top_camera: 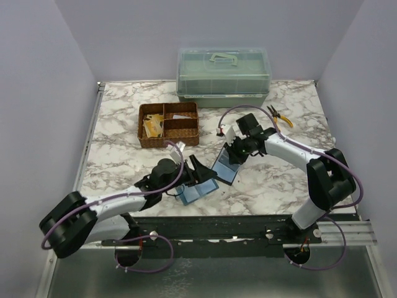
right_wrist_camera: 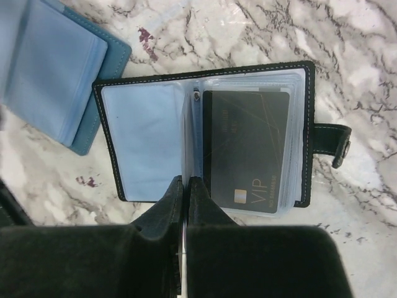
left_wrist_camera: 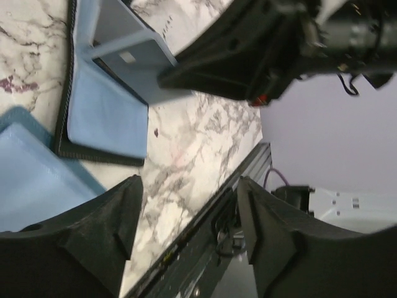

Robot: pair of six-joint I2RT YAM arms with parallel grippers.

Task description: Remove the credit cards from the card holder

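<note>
An open dark card holder (right_wrist_camera: 142, 136) lies below my right gripper, which is shut over its middle, a thin upright clear sleeve at its fingertips; whether it is pinched is hard to tell. A black VIP card (right_wrist_camera: 245, 149) shows in the sleeves on one side. A second blue holder (top_camera: 198, 189) lies open to the left. My left gripper is open above the table, near that holder, with nothing visible between its fingers.
A brown compartment basket (top_camera: 167, 141) sits at back left, a green lidded box (top_camera: 223, 74) at the back, pliers (top_camera: 282, 118) at back right. The table's right front is clear.
</note>
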